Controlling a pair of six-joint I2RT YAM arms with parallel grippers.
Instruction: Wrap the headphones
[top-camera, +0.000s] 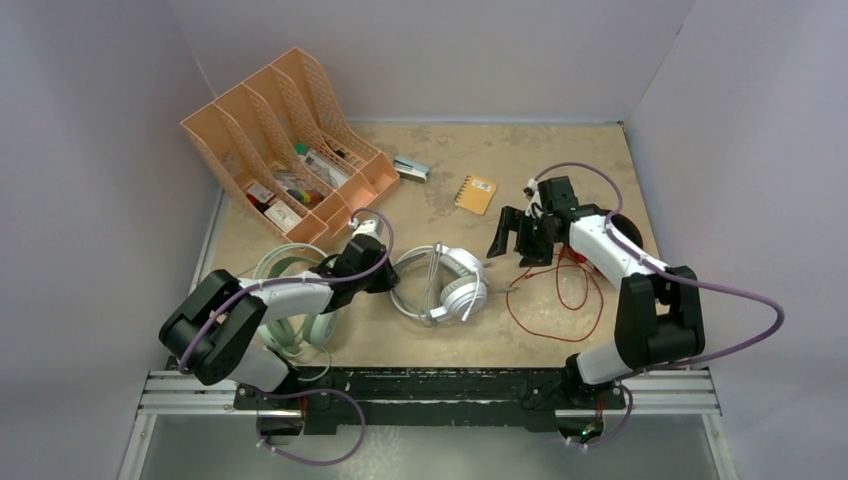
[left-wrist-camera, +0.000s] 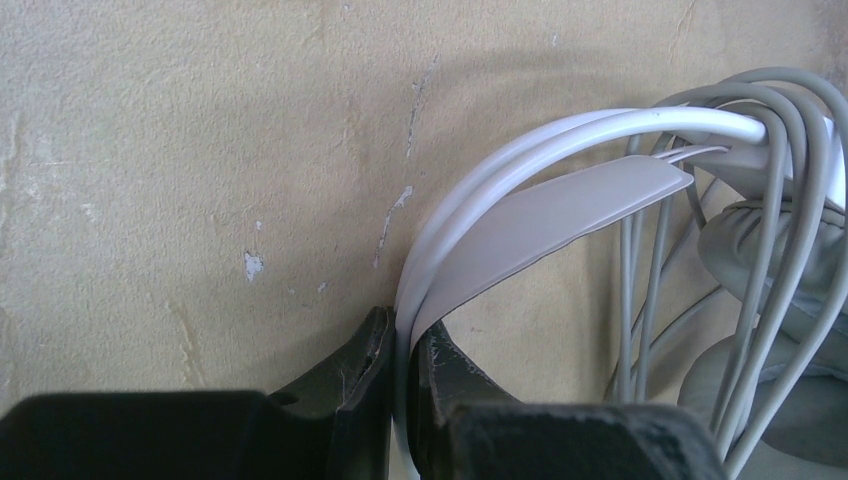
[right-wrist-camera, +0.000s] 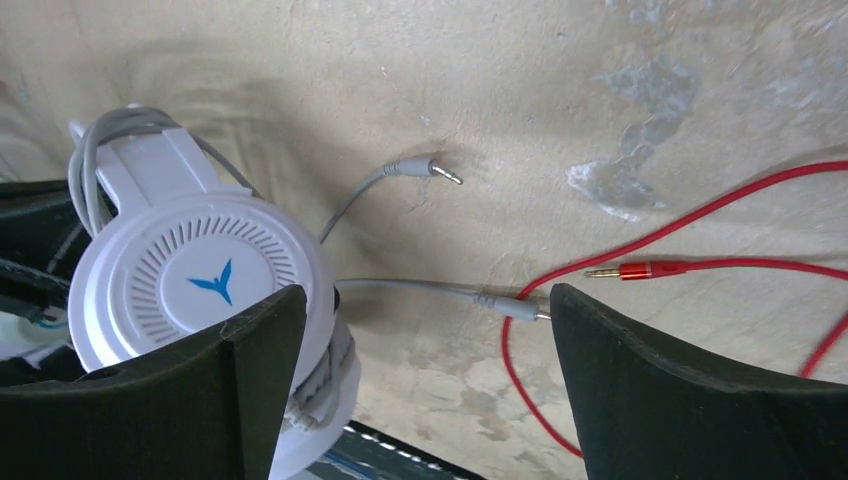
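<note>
White headphones (top-camera: 462, 295) lie mid-table, grey cable wound in loops round band and cups. My left gripper is shut on the headband (left-wrist-camera: 540, 220) at its left side. My right gripper stands open above and right of the headphones, nothing between its fingers; in the right wrist view a white earcup (right-wrist-camera: 200, 270) is beside it, and two grey plugs (right-wrist-camera: 415, 166) lie loose on the table beyond.
Green headphones (top-camera: 320, 325) lie under the left arm. Red cables (top-camera: 545, 335) lie right. An orange organizer (top-camera: 240, 120), stapler (top-camera: 410, 170) and notebook (top-camera: 475, 193) are at the back.
</note>
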